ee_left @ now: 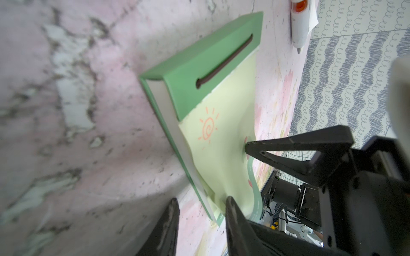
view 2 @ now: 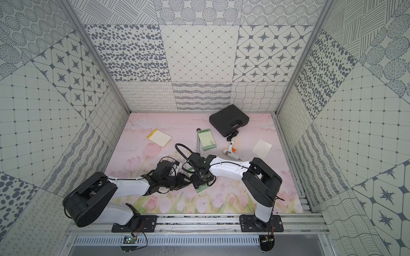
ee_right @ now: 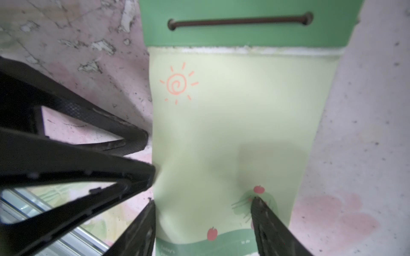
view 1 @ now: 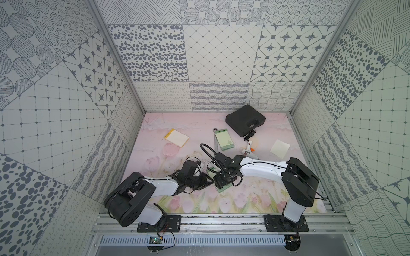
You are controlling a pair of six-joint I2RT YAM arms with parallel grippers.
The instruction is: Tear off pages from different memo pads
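A green-bound memo pad (ee_left: 222,111) with a pale sun-printed top page lies at the table's front middle, mostly hidden under the grippers in both top views. My left gripper is low at the pad's long side, its fingers apart at the lower end, where the top page looks bent. My right gripper is over the pad's lower part, fingers apart across the page. A second green pad (view 1: 224,139) lies behind, and a yellow-topped pad (view 1: 176,137) at the back left.
A black case (view 1: 245,119), a glue gun (view 1: 248,148) and a grey tool beside the middle pad occupy the back and right. A loose pale square sheet (view 1: 280,148) lies at the right. The back-left table is fairly clear.
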